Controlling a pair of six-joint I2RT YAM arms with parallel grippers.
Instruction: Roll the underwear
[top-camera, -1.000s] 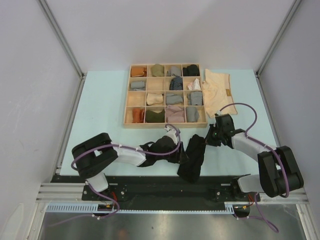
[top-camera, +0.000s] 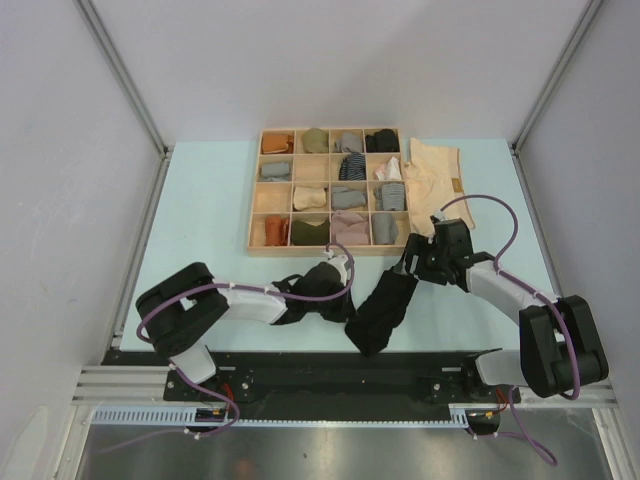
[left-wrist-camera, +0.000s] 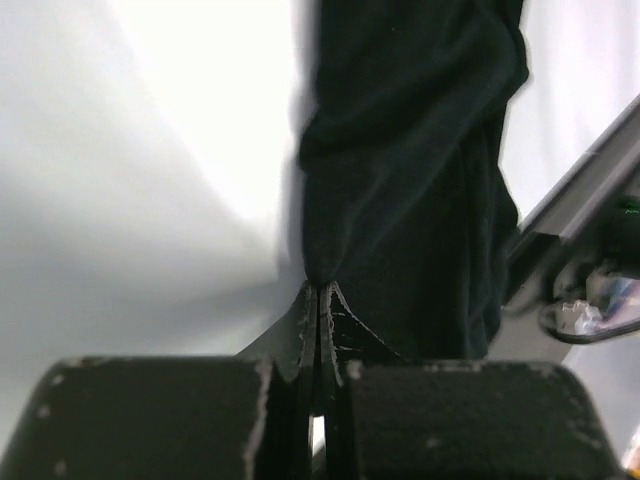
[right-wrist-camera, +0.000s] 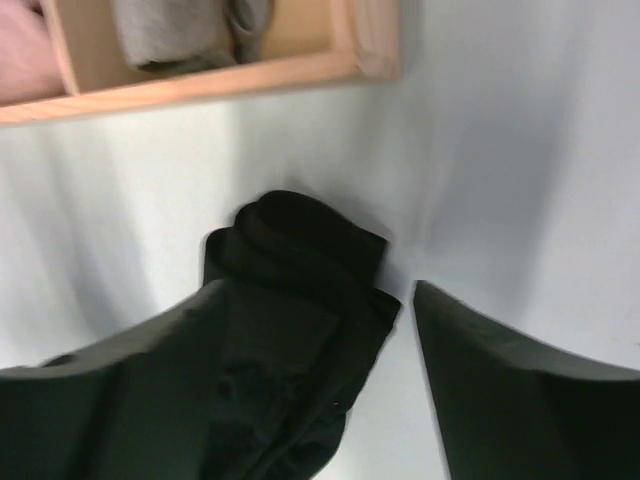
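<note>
Black underwear (top-camera: 378, 315) lies crumpled in a slanted strip on the table's near right. My left gripper is shut at its left edge, fingertips on the dark cloth; whether any cloth is pinched cannot be told. My right gripper is parted above the upper end of the underwear (right-wrist-camera: 280, 370), its blurred fingers either side of that folded end, with nothing held visibly clear of the table.
A wooden divider box (top-camera: 258, 247) with rolled and folded garments stands behind, close to the right gripper. A cream cloth (top-camera: 433, 175) lies at the back right. The table's left is clear, and the front edge is near.
The right gripper has moved slightly up and toward the back and opened. The underwear's lower end has shifted left, and my left gripper has moved with small shifts near it.
</note>
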